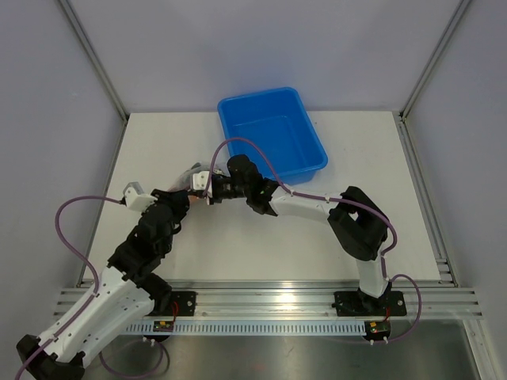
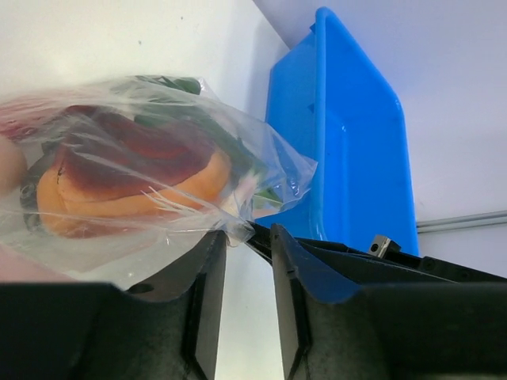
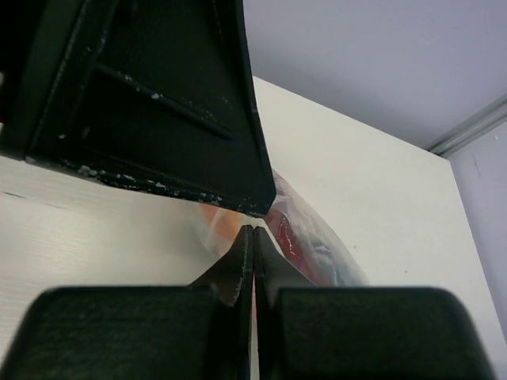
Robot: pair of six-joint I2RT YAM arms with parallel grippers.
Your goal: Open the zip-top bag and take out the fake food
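Note:
The clear zip top bag (image 2: pixel 150 111) hangs above the table from the tip of my right gripper. Through its film show a brown-topped, bun-like fake food (image 2: pixel 135 162), a rounded pinkish piece at the left, and something dark green. Creases in the film run together at the tip of my right gripper, which is shut on the bag's edge; in the right wrist view its fingers (image 3: pixel 242 269) meet. My left gripper is slightly open beside that spot, with a narrow gap between its fingertips. In the top view both grippers mostly cover the bag (image 1: pixel 184 177).
An empty blue bin (image 1: pixel 273 131) stands close behind and right of the bag. The white table (image 1: pixel 372 214) is clear on the right and in front. The two arms' tips are very close together.

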